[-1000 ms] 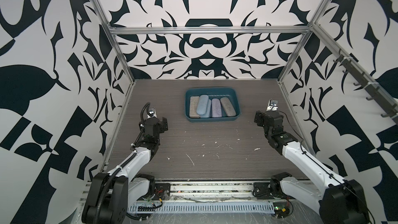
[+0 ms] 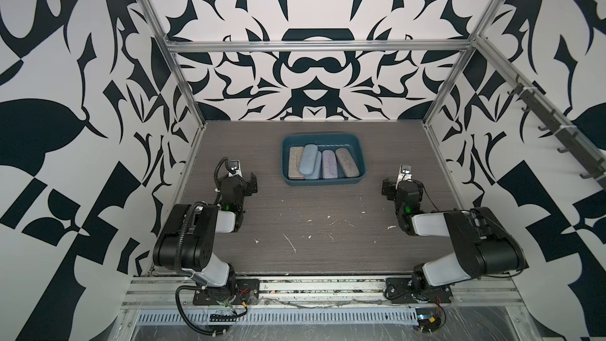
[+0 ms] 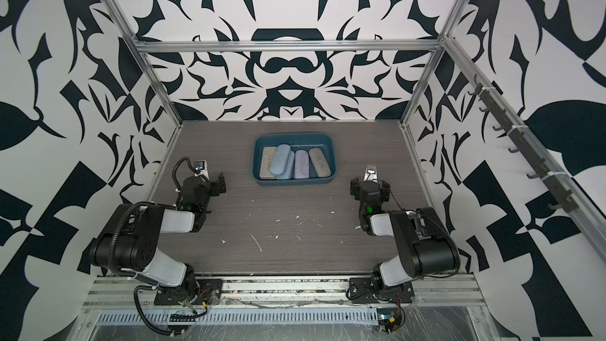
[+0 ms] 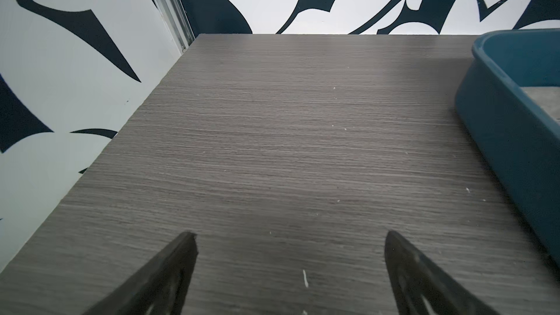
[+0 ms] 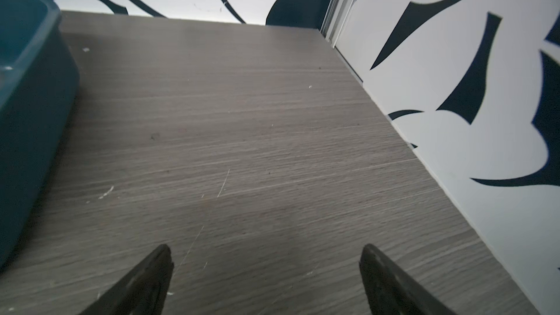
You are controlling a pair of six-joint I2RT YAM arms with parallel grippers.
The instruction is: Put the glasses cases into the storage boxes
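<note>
Several soft-looking glasses cases lie inside the blue storage box (image 2: 323, 182) at the back middle of the table. A beige case (image 2: 294, 163) is at its left end, then a light blue case (image 2: 308, 159) resting partly over another blue case (image 2: 317, 167). A purple case (image 2: 329, 164) and a tilted brown-grey case (image 2: 347, 162) fill the right half. My left gripper stands open left of the box, bare table between its fingers. To the right of the box my right gripper is open and empty too.
The grey wood table (image 3: 284, 214) is clear apart from small white scratches or flecks in front of the box. Patterned walls close in the back and sides. A rail with hooks (image 3: 536, 151) runs along the right wall.
Both arms have folded back at their elbows. The right gripper has shifted slightly left and toward the front. Box and cases have not moved.
</note>
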